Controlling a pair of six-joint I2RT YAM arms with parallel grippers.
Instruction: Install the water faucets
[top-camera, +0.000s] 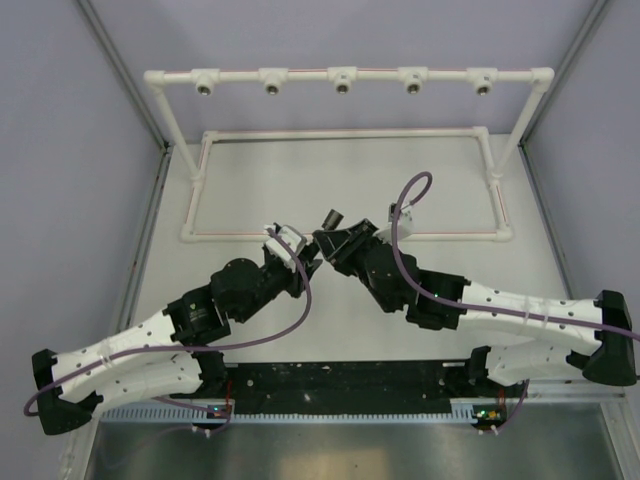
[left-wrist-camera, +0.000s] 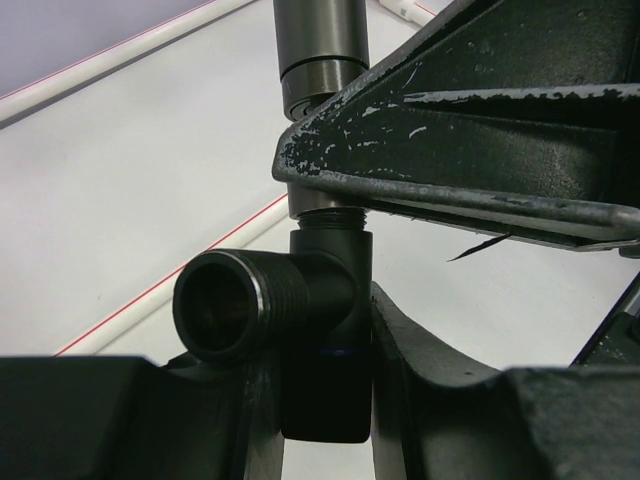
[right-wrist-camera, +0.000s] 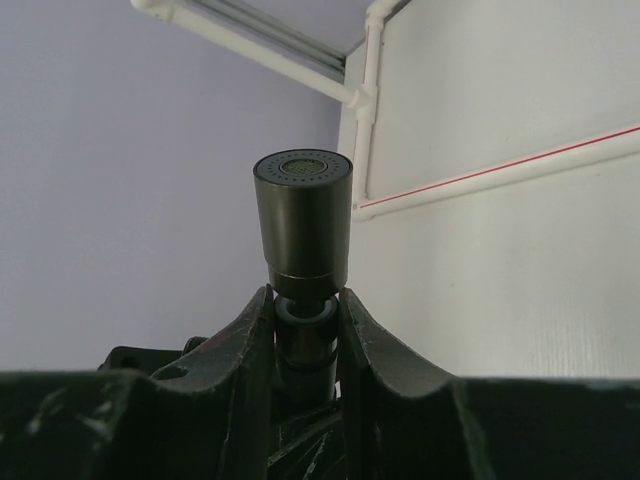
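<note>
My left gripper is shut on the dark faucet body (left-wrist-camera: 335, 270), whose threaded side inlet (left-wrist-camera: 225, 305) points toward the left wrist camera. A cylindrical dark spout piece (right-wrist-camera: 304, 220) rises between the fingers of my right gripper, which is shut around its narrower lower part. In the left wrist view the spout (left-wrist-camera: 322, 45) stands in line above the body, with some thread showing at the joint just under the right finger (left-wrist-camera: 450, 150). How far the two are screwed together cannot be told. From above, both grippers meet near the middle, the spout (top-camera: 332, 219) poking out.
A white pipe frame (top-camera: 350, 133) stands behind the arms. Along its raised top pipe (top-camera: 240, 77) are several tee outlets, all open, with threaded metal inserts. White board (top-camera: 300, 320) lies bare below the grippers; purple cables (top-camera: 300, 290) loop over both arms.
</note>
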